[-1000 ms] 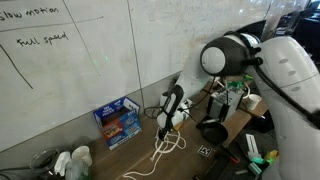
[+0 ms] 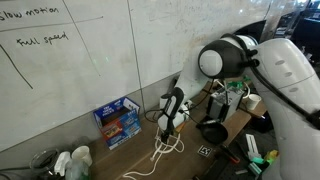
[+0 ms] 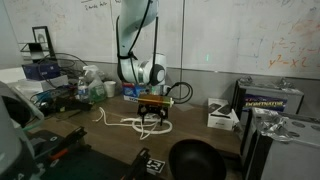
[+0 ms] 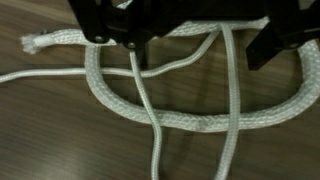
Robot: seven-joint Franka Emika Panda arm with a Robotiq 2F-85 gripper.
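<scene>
A white braided rope (image 4: pixel 180 121) lies in a loose loop on the dark wooden table, its frayed end (image 4: pixel 33 43) at the left of the wrist view. A thinner part of the white cord (image 4: pixel 152 120) crosses over the thick loop. My gripper is open above the rope, its fingers (image 4: pixel 275 45) standing apart, with strands passing below and between them. In the second exterior view the gripper (image 3: pixel 153 105) is low over the rope (image 3: pixel 160 128). Whether the fingertips touch the rope, I cannot tell.
A black pan (image 3: pixel 197 158) stands at the front right, near a silver toaster-like box (image 3: pixel 274 138). A blue and red box (image 2: pixel 119 122) is against the whiteboard. Bare table lies left of the rope.
My gripper has come down slightly toward the rope. The rope and the other objects look unmoved.
</scene>
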